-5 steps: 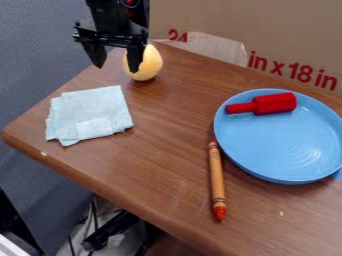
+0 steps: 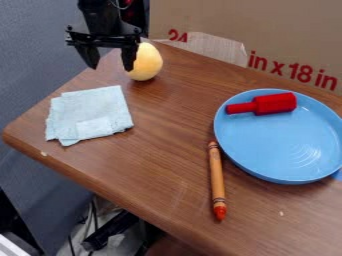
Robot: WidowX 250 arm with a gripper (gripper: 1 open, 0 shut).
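My black gripper (image 2: 110, 55) is at the top left, raised over the back-left corner of the wooden table, open with its two fingers spread apart. A pale yellow rounded object (image 2: 146, 64) sits just right of the right finger, partly behind it. A light blue folded cloth (image 2: 87, 114) lies on the left part of the table below the gripper. A red cylinder with a handle (image 2: 271, 104) rests on a blue plate (image 2: 278, 151) at the right. An orange crayon (image 2: 217, 183) lies left of the plate.
A cardboard box (image 2: 254, 30) stands behind the table (image 2: 147, 190). The middle of the tabletop between cloth and plate is clear. The table's left edge drops to a dark floor area.
My gripper has moved slightly to the left over the last second. The objects on the table look unchanged.
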